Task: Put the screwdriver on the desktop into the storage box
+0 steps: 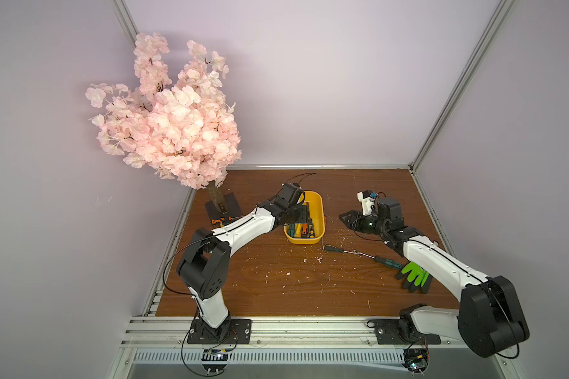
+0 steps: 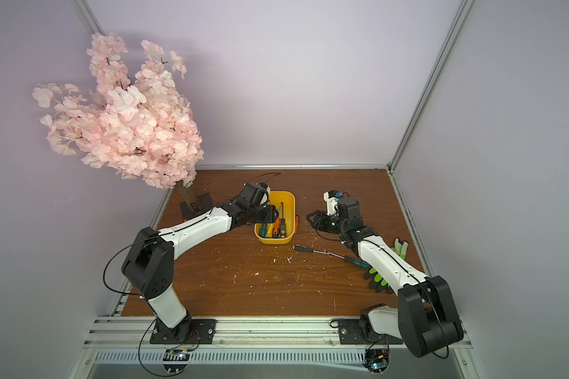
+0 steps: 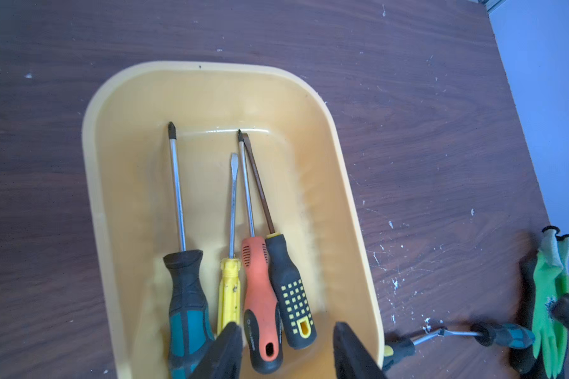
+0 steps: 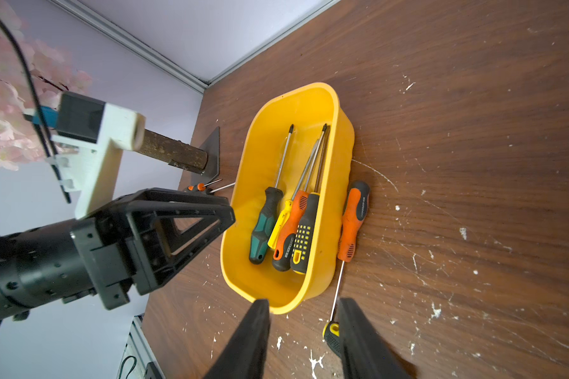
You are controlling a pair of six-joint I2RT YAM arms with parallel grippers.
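The yellow storage box [image 4: 336,158] holds several screwdrivers, including a teal one [image 3: 186,309] and a yellow one [image 3: 229,290]. My left gripper hangs above the box, fingers apart. An orange screwdriver [image 4: 354,218] lies outside along the box's right side. A yellow-black screwdriver [image 1: 332,248] and a teal screwdriver [image 1: 388,262] lie in front and to the right on the desktop. My right gripper stands open right of the box, above the desktop, nothing between its fingers.
Green gloves [image 1: 416,274] lie at the right. A pink blossom tree [image 1: 170,126] stands at back left, with more tools [image 1: 221,221] near its base. The desktop's front middle is mostly clear, with white scraps.
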